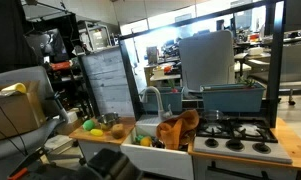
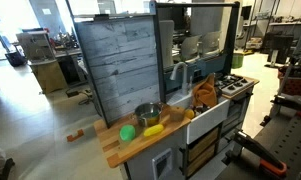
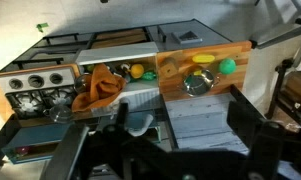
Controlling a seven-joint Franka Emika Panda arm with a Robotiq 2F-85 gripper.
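My gripper is open, its dark fingers spread over the counter edge in the wrist view with nothing seen between them. A metal pot (image 3: 197,80) rests on the wooden counter (image 2: 115,150). Beside it lie a yellow object (image 3: 203,58) and a green round object (image 3: 227,66). An orange cloth (image 3: 100,88) is draped at the sink (image 1: 160,162), near a small orange round item (image 3: 137,71) and other small items. The gripper is apart from all of these. In exterior view 1 a dark part of the arm (image 1: 110,165) shows low in front of the counter; its fingertips cannot be made out.
A stove (image 1: 240,137) with several burners adjoins the sink. The faucet (image 1: 152,97) rises behind the sink, with blue-green bins (image 1: 233,100) on a shelf. A grey panel (image 2: 120,70) stands behind the pot. Open floor (image 2: 70,150) lies left of the counter.
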